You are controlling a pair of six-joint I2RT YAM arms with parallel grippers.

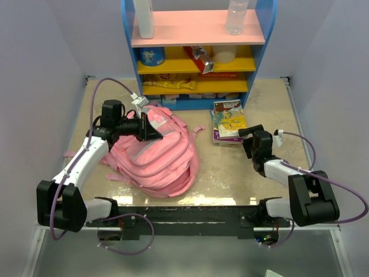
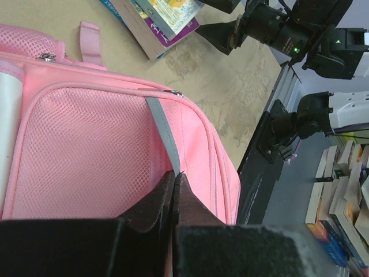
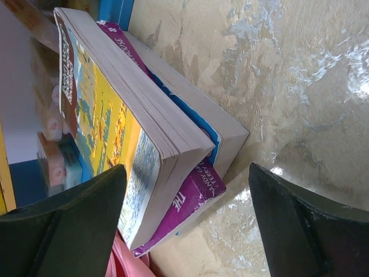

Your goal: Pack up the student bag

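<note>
A pink bag point(image 1: 155, 156) lies on the left of the table, and its mesh pocket point(image 2: 86, 150) fills much of the left wrist view. Over it, my left gripper point(image 1: 160, 137) is shut; in its wrist view the fingertips overlap the lower end of a grey strip point(image 2: 163, 130), and whether they touch it cannot be told. The stack of books point(image 1: 228, 122) lies right of the bag, a yellow-covered book point(image 3: 106, 115) on top. My right gripper stands open at the stack's near right corner, one finger point(image 3: 106, 190) over the yellow cover, the other right of the stack.
A blue shelf unit point(image 1: 253, 63) holding several items stands behind the bag and books. A clear bottle point(image 1: 236, 16) is on its pink top. Bare table point(image 1: 222, 173) lies between the bag and my right arm.
</note>
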